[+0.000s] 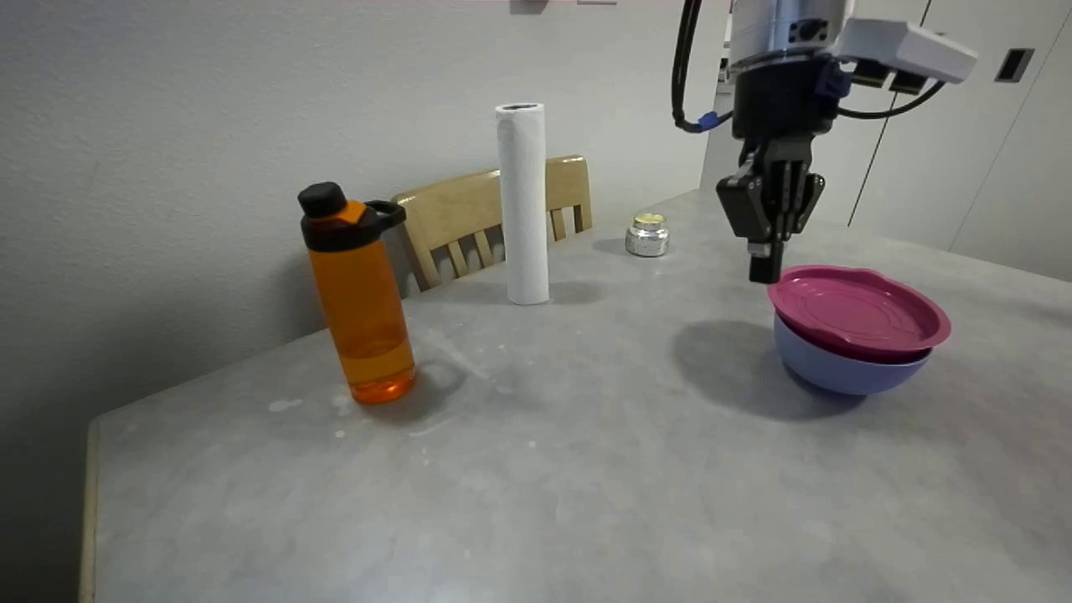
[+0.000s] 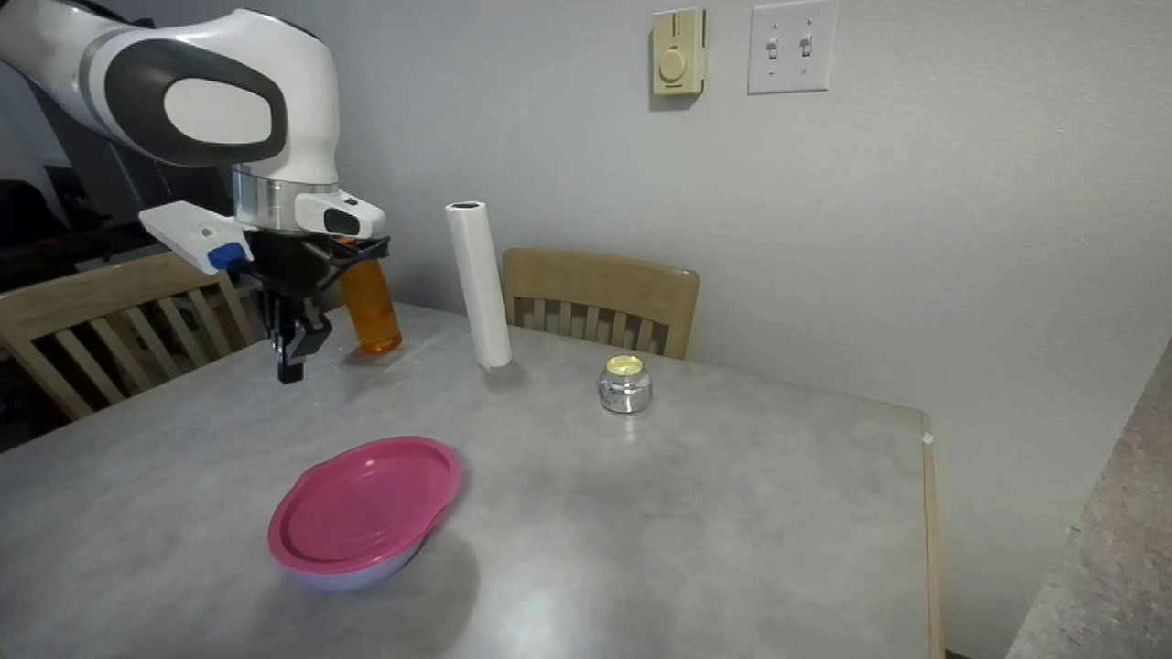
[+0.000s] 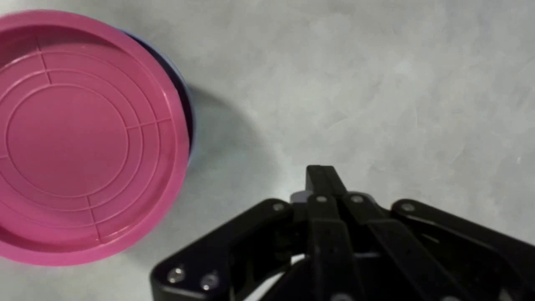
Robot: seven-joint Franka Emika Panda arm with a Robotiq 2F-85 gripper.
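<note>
A round pink lid (image 1: pixel 859 310) rests off-centre on a blue-purple bowl (image 1: pixel 849 368), leaving a dark gap along one side of the rim. In the wrist view the lid (image 3: pixel 65 140) fills the left, and a sliver of the bowl (image 3: pixel 184 90) shows past its edge. My gripper is shut with nothing visible between its fingers, apart from the lid and above bare table. The second exterior view has the gripper (image 2: pixel 290 372) in the air behind the lid (image 2: pixel 365 503).
An orange bottle (image 1: pixel 363 311), an upright white paper roll (image 1: pixel 523 206) and a small silver jar (image 1: pixel 647 237) stand on the grey table (image 1: pixel 563 452). Wooden chairs (image 2: pixel 599 286) line its far side. Free table surrounds the bowl.
</note>
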